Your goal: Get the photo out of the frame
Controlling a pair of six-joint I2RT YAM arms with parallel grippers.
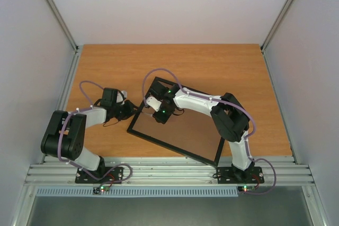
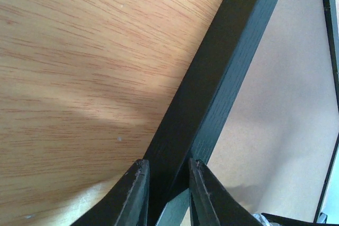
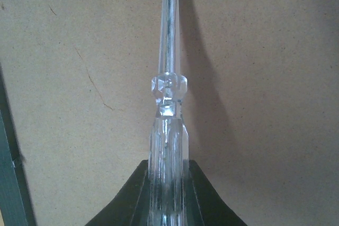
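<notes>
The picture frame, dark-edged with a brown backing board, lies face down at the table's middle. My left gripper is shut on its left side bar; in the left wrist view the fingers clasp the dark bar. My right gripper is over the board, shut on a clear-handled screwdriver, whose metal shaft points toward the top of the right wrist view and runs out of it. Whether the tip touches anything is hidden. No photo is visible.
The wooden table is clear behind the frame and to its right. Walls stand at the back and both sides, with metal rails along the table's edges. Both arms' cables loop above them.
</notes>
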